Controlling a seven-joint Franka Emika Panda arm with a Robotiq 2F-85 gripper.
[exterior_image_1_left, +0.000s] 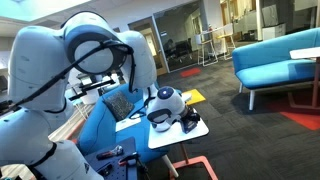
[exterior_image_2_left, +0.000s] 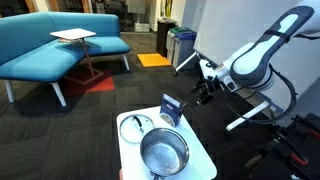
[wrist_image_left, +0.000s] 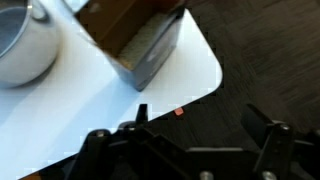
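Observation:
A dark open-topped box stands near the far edge of a small white table. Beside it on the same table are a metal pot and a round lid. My gripper is off to the box's right in exterior view 2, apart from it. From the wrist, the box lies ahead and left, its open top toward the camera, and part of the pot shows at the left edge. The gripper is open, nothing between its fingers, over dark floor past the table's edge.
A blue sofa and a small side table stand at the back left in exterior view 2. Bins are at the back. Dark carpet lies clear to the right of the white table in exterior view 1.

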